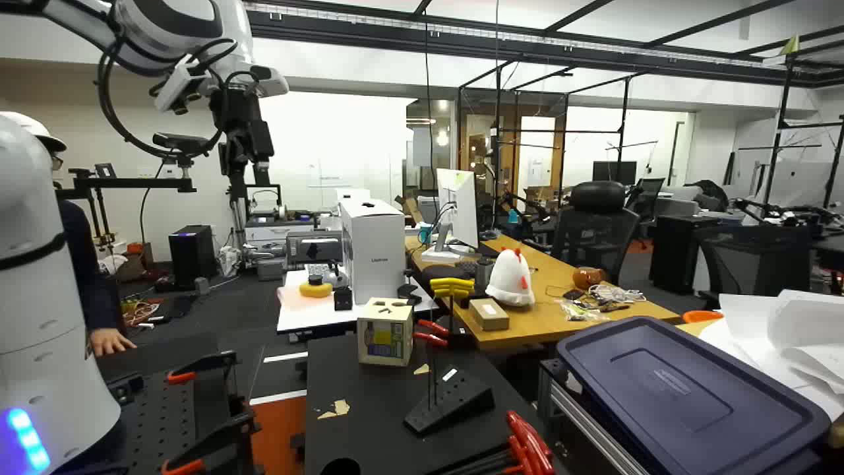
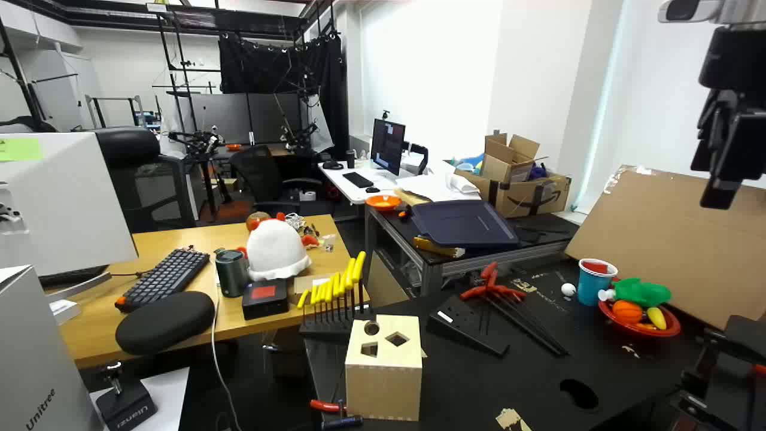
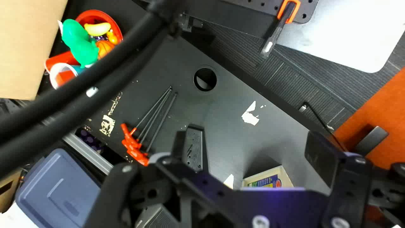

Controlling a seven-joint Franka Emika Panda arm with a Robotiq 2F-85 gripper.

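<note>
My gripper is open, its two fingers far apart with only the black tabletop, part of a wooden box and the black wedge-shaped holder below in the gap. High above the floor at the upper left hangs the gripper (image 1: 251, 170) in exterior view 1; exterior view 2 has the gripper (image 2: 722, 179) at the right edge. On the black table stands a wooden shape-sorter box (image 2: 382, 381) with cut-out holes on top. Beside it is a black wedge-shaped holder (image 1: 448, 402). Red-handled hex keys (image 3: 134, 146) lie farther along the table.
A red bowl (image 2: 673, 324) with toy food and a blue cup (image 2: 590, 287) stand by a cardboard sheet (image 2: 660, 244). Yellow-handled hex keys (image 2: 337, 287) stand in a rack behind the box. A dark blue lid (image 1: 688, 396) lies alongside. Bare tabletop surrounds the round hole (image 3: 205, 79) in the table.
</note>
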